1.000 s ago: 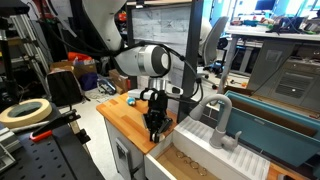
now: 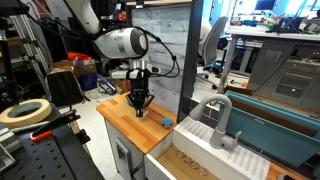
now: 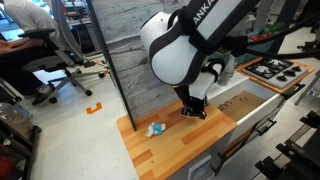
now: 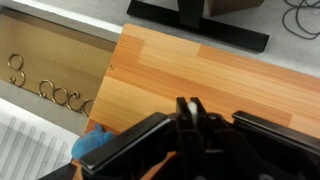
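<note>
My gripper (image 2: 138,107) is low over the wooden worktop (image 2: 144,128), near its middle. It is shut on a small pale object (image 4: 193,107), whose end shows between the dark fingers in the wrist view. The object is too small and covered to name. A blue, crumpled-looking item (image 4: 92,140) lies on the worktop towards the sink side, apart from the gripper; exterior view 2 shows this blue item (image 3: 155,129) near the wall side of the wood.
An open drawer (image 2: 190,165) with brass hooks stands beside the worktop. Beyond the wood are a ribbed white drainer and a grey tap (image 2: 212,102). A grey panel wall (image 3: 150,75) bounds the back. Bare wood surrounds the gripper.
The arm has moved left in exterior view 1, away from the open drawer and along the worktop. The blue item by the drainer has stayed put.
</note>
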